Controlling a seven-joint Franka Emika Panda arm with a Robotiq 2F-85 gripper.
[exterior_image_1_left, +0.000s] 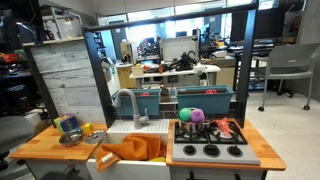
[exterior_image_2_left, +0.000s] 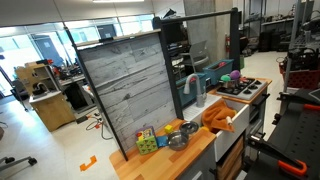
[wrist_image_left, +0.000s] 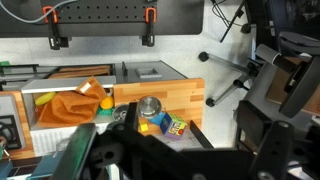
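In the wrist view my gripper hangs high over the wooden counter (wrist_image_left: 185, 95), its dark fingers spread apart. Nothing shows between them. An orange cloth (exterior_image_1_left: 131, 148) lies crumpled over the sink's front edge, with something yellow (exterior_image_1_left: 157, 159) beside it. On the left counter stand a metal bowl (exterior_image_1_left: 70, 138) and small colourful boxes (exterior_image_1_left: 66, 123). A pot (exterior_image_1_left: 196, 129) on the stove (exterior_image_1_left: 212, 150) holds green and purple round objects. A red item (exterior_image_1_left: 224, 127) is beside the pot. No object is touching the gripper.
A grey faucet (exterior_image_1_left: 130, 102) rises behind the sink. Two teal bins (exterior_image_1_left: 203, 99) stand at the back. Dark frame posts and a grey wood panel (exterior_image_2_left: 130, 90) border the counter. Bare wood (exterior_image_1_left: 262, 155) shows right of the stove.
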